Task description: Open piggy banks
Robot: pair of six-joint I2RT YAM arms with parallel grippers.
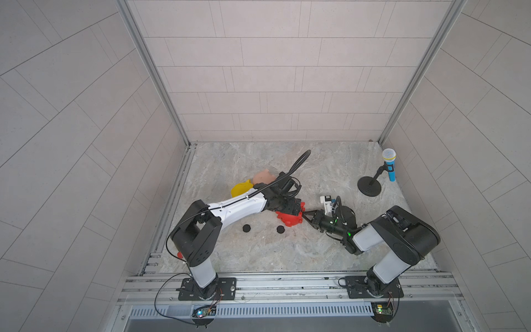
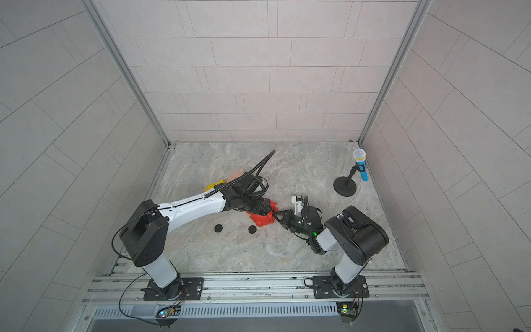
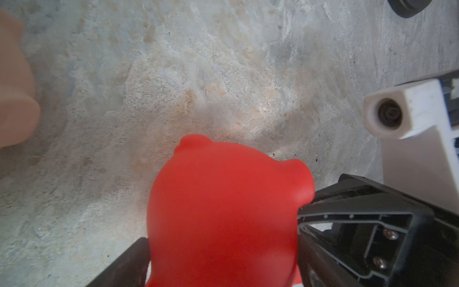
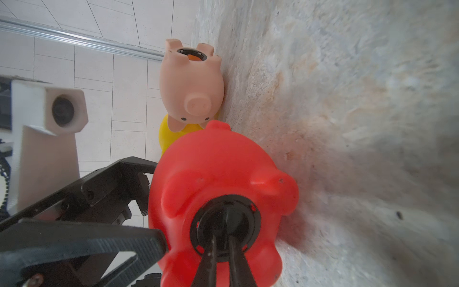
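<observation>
A red piggy bank (image 1: 290, 220) lies on its side under my left gripper, whose open fingers straddle its body. Its underside, with a round black plug (image 4: 224, 210) in it, faces my right gripper. The right gripper's thin fingertips are shut, at that plug; whether they are inside it I cannot tell. Behind the red one are a pink piggy bank (image 4: 191, 83), with an open hole in its belly and something orange inside, and a yellow piggy bank (image 1: 240, 188).
Two black discs (image 1: 246, 228) lie at the front of the worktop (image 1: 221, 155). A stand (image 1: 369, 186) holding a blue tube (image 1: 390, 171) is at the back right. The back middle is clear. A small red thing (image 1: 179, 255) shows at the front left.
</observation>
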